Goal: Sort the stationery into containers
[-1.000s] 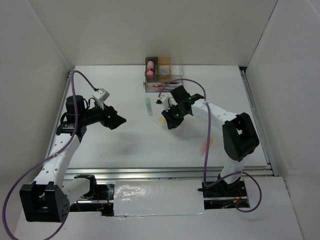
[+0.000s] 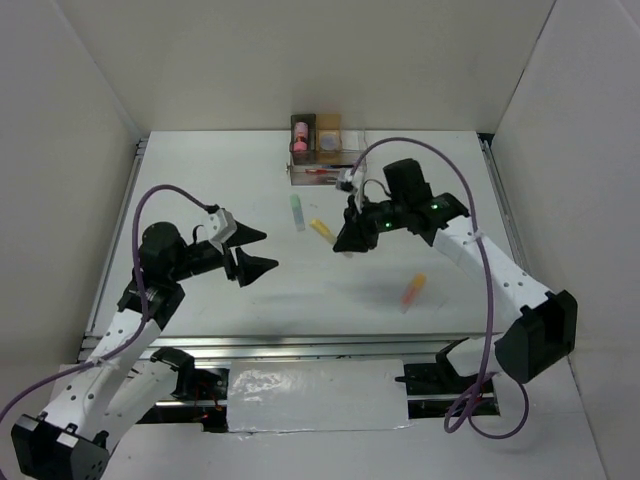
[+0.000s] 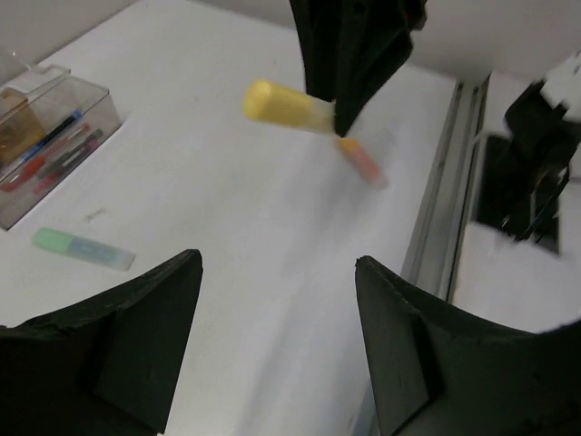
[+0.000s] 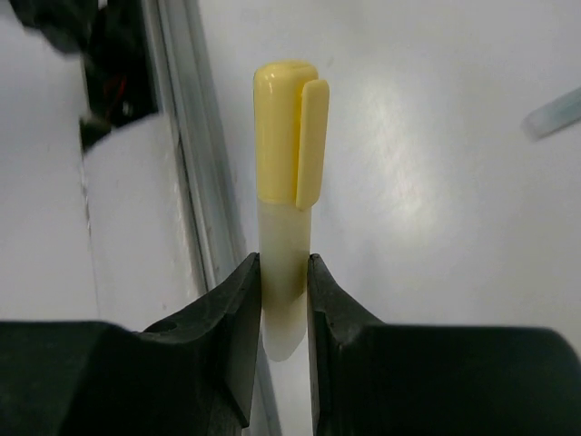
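Observation:
My right gripper is shut on a yellow marker, gripping its pale barrel with the cap sticking out; it holds the marker above the table. To its left, my left gripper stands open with nothing between its fingers. A green-capped marker lies on the table in front of the organizer; the left wrist view also shows it. An orange marker rests farther right, near the front. The clear organizer at the back holds a pink item, a tan compartment and, in its front tray, several pens.
A metal rail runs along the table's front edge, and walls close in the back and sides. Bare table stretches across the left and front middle. Purple cables loop from both arms.
Over the last second my left gripper has moved right and opened. Since a second ago, my right gripper's arm has swung right.

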